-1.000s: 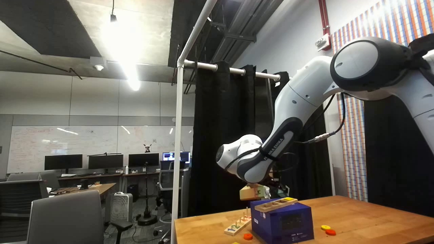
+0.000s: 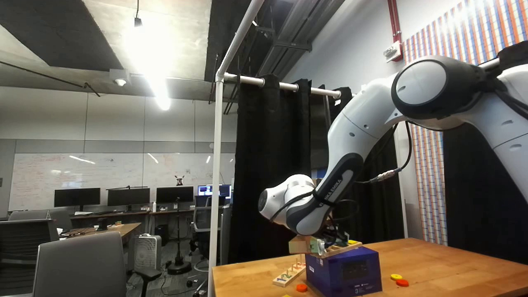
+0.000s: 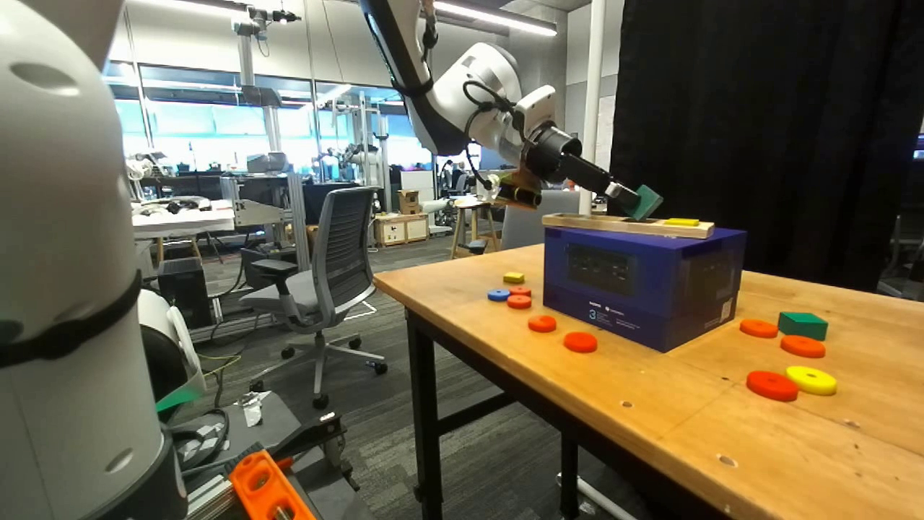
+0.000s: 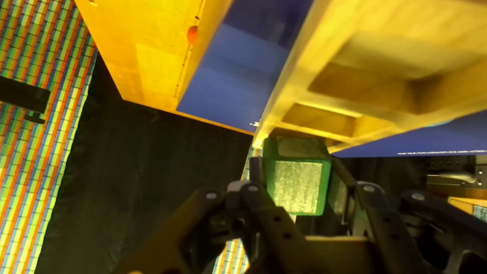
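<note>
A green square block (image 4: 297, 180) is held between the fingers of my gripper, which is shut on it. In exterior view 2 the green block (image 3: 645, 202) appears tilted, low over the wooden tray (image 3: 606, 227). The tray lies on top of a dark blue box (image 3: 606, 286) on the table. In the wrist view the block's far edge overlaps the end of the tray (image 4: 292, 98) near a small compartment; whether it touches the wood I cannot tell. A yellow block (image 3: 682, 222) sits at one end of the tray.
On the table (image 3: 693, 407) around the box lie several orange, yellow and blue discs, a second green block (image 3: 802, 325) and a small yellow block (image 3: 515, 277). A numbered peg board (image 2: 289, 274) stands beside the box. The table's right part in exterior view 1 is mostly clear.
The arm has come down toward the box, and my gripper has gone from above the tray to right at it. The box and tray look unmoved.
</note>
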